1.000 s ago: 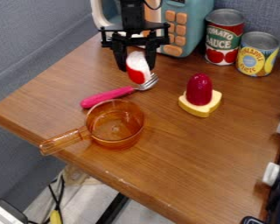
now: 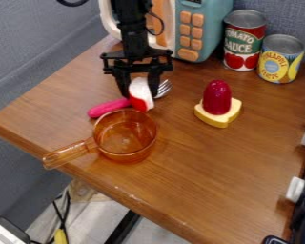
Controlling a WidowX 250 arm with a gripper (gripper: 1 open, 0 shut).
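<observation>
My black gripper [image 2: 138, 76] hangs at the upper middle of the view, holding a white and red object [image 2: 141, 94] low between its fingers, just behind an amber pot [image 2: 123, 133] with its handle to the left. A pink-handled fork [image 2: 107, 109] lies beside the pot, partly hidden by that object; its tines show at the right.
A red object on a yellow slice [image 2: 216, 105], a tomato can [image 2: 243, 43], a yellow can [image 2: 280, 59] and a teal toy microwave [image 2: 200, 29] stand right and behind. A dark stove edge with white knobs is at the right. The front wooden table [image 2: 181, 191] is clear.
My gripper has moved down and toward the camera with the white and red object, from behind the fork to over it, near the pot.
</observation>
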